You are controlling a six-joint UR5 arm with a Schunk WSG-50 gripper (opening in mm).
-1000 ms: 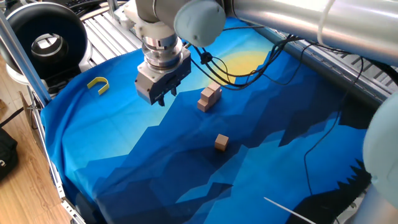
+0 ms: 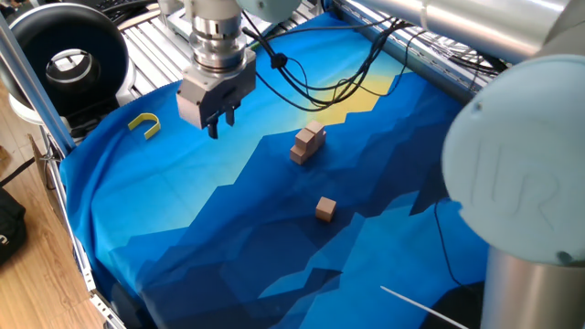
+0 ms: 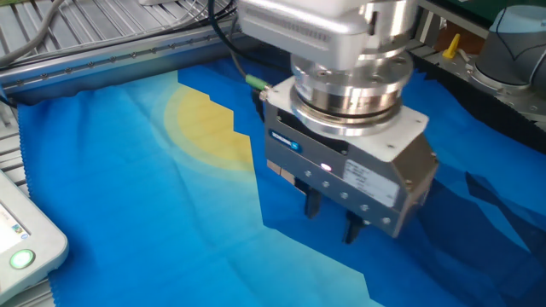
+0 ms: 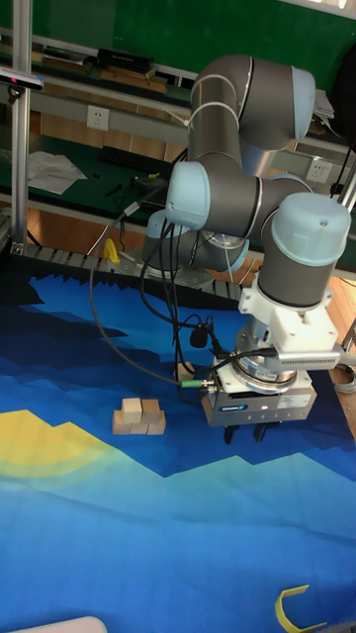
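Observation:
My gripper (image 2: 222,126) hangs in the air over the cloth, open, its two black fingers apart and nothing between them. In exterior view 3 the gripper (image 4: 247,433) is to the right of a small stack of wooden blocks (image 4: 138,415). The stack has a bottom row with further blocks on top. A single wooden cube (image 2: 325,209) lies by itself on the dark blue part of the cloth, apart from the stack (image 2: 308,143). In exterior view 2 the gripper body covers most of the stack (image 3: 280,172), and the lone cube is out of sight.
A yellow curved piece (image 2: 144,124) lies near the cloth's edge. Black cables (image 2: 334,91) droop from the arm, beyond the stack in exterior view 1. A tablet-like device (image 3: 26,243) sits at the left in exterior view 2. Much of the blue cloth (image 2: 210,265) is bare.
In exterior view 1 the gripper has moved to the left and slightly up, away from the stack; the arm and cables have shifted too. The blocks and yellow piece have stayed put.

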